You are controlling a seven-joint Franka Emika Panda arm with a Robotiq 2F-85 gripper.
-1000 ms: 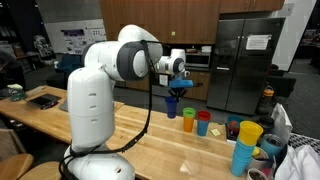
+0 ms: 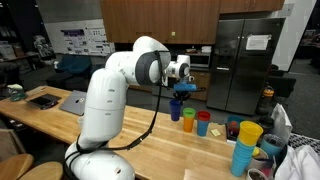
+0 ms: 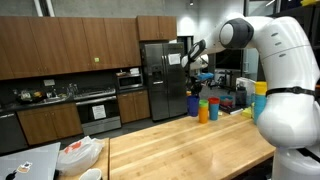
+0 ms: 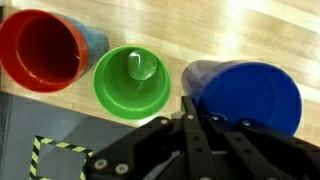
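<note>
My gripper is shut on the near rim of a dark blue cup (image 4: 258, 95), whose open mouth faces the wrist camera. The blue shape at the gripper's end shows (image 2: 184, 87) in exterior view 1, directly over a blue cup body (image 2: 175, 110); whether these are one cup or two I cannot tell. Beside it in the wrist view stand a green cup (image 4: 125, 98) and a red cup (image 4: 40, 52), both apart from the blue one. In exterior view 2 the blue cup (image 3: 193, 104) is beside the orange and green ones.
Orange shows below the green cup (image 2: 189, 113), and the red cup (image 2: 203, 116) stands to its right. Farther right are a yellow cup (image 2: 250, 131), a blue stack (image 2: 241, 158) and clutter. Open wooden table (image 2: 165, 155) lies in front. A fridge stands behind.
In exterior view 1 the arm's end and the blue shape at it have shifted slightly right and down. The green and red cups have not moved.
</note>
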